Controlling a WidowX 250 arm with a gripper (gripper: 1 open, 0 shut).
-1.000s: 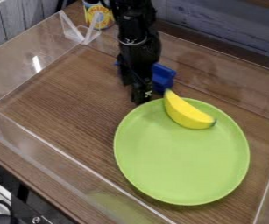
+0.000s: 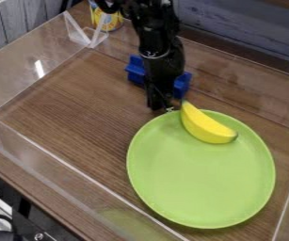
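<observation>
My black gripper [image 2: 161, 99] reaches down from the top middle to just behind the green plate [image 2: 200, 184], in front of a blue object [image 2: 136, 70] that is partly hidden by the arm. Its fingertips are low, near the plate's back edge and the tip of a yellow banana [image 2: 207, 128] on the plate; it looks shut, though the fingertips are dark and small, with nothing visible held.
A yellow can [image 2: 104, 19] stands at the back left. Clear plastic walls border the wooden surface [image 2: 58, 113], which is bare to the left of the plate. A grey back wall [image 2: 248, 38] runs behind.
Over the last second my gripper has moved slightly right, and the plate with the banana has shifted a little right and toward the camera.
</observation>
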